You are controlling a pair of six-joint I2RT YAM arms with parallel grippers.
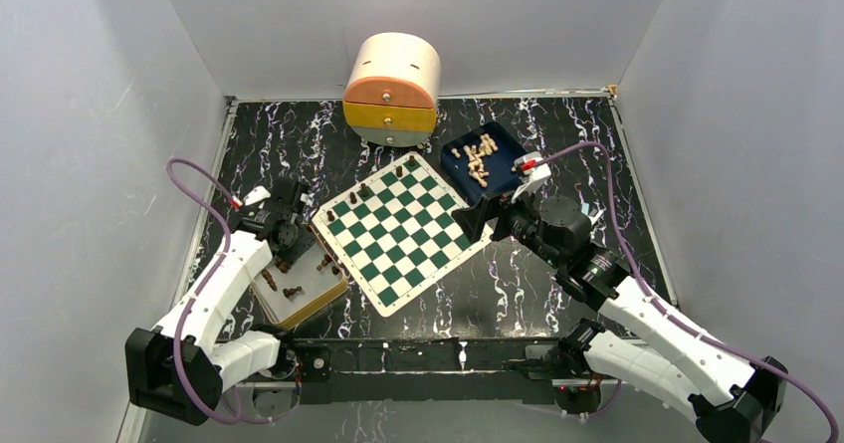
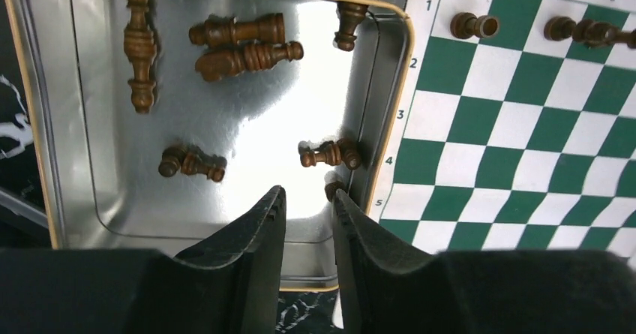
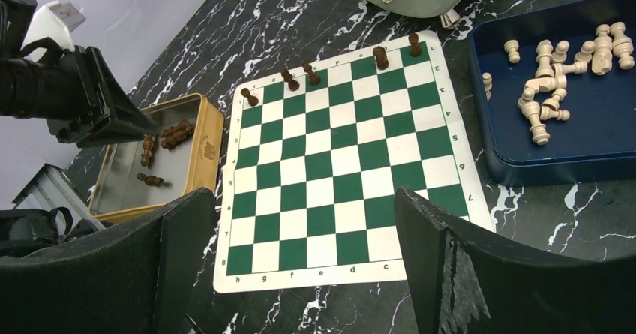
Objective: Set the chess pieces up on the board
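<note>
My left gripper hangs over the metal tray [image 2: 127,206], part open, nothing visibly held. Dark pieces lie in that tray, among them a long piece [image 2: 141,49], a pair [image 2: 247,58] near the top, and small ones [image 2: 191,165]. Several dark pieces stand along the far edge of the chessboard [image 1: 403,234]. In the right wrist view my right gripper is open and empty above the board's near side. Light pieces [image 3: 544,86] lie in the blue tray [image 3: 555,165] at the right.
A rounded drawer cabinet [image 1: 390,85] stands behind the board. Bare marble table [image 1: 498,294] shows at the front right. Grey walls enclose the sides and back.
</note>
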